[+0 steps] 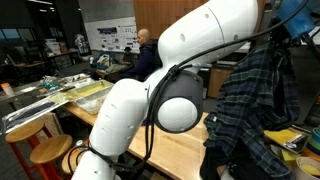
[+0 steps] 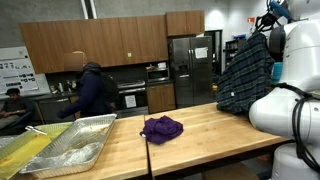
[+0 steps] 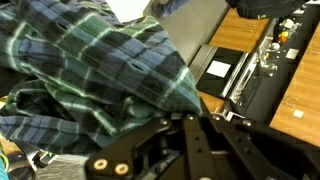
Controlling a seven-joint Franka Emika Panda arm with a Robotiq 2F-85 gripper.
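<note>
A dark plaid cloth hangs in long folds at the right side of the table, its upper end high up. In the wrist view, the cloth gathers toward my gripper, which is shut on it. Its folds cover much of the left half there. From the first exterior view, the hanging cloth shows beyond the white arm, its lower part beside the table edge.
A crumpled purple cloth lies on the wooden table. Foil trays stand at the left. A person in dark clothes is behind them. Bowls sit low at the right. The table's middle is mostly clear.
</note>
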